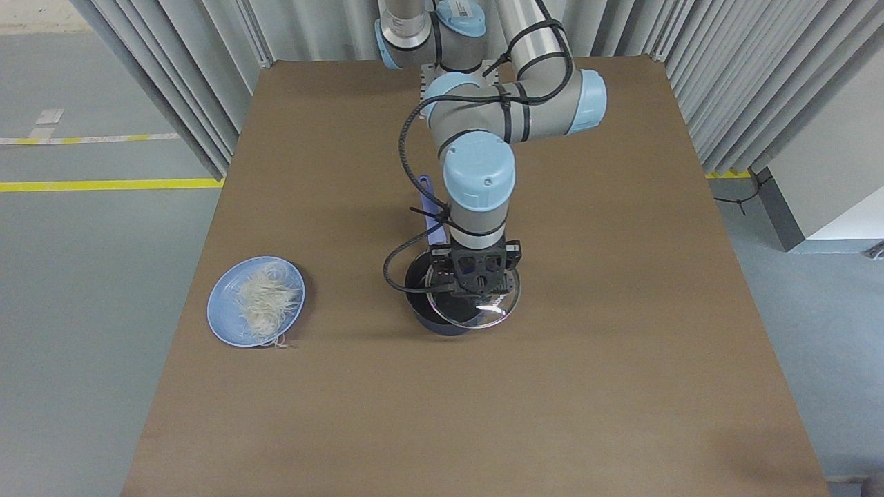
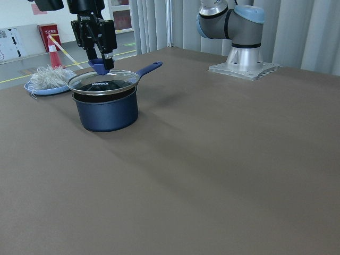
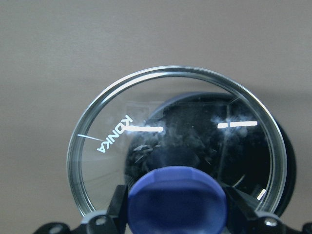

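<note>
My gripper (image 2: 100, 61) is shut on the blue knob (image 3: 177, 202) of the glass KONKA lid (image 2: 84, 82), which fills much of the wrist view. The lid sits tilted or shifted over the dark blue pot (image 2: 106, 114), off centre, so part of the pot shows beside it in the front and wrist views. The pot's blue handle (image 2: 150, 68) points toward the back of the table, partly hidden by the arm in the front view.
A blue plate (image 1: 224, 310) with white noodle-like strands (image 1: 269, 298) lies left of the pot. The brown table (image 1: 621, 356) is otherwise clear in front and to the right.
</note>
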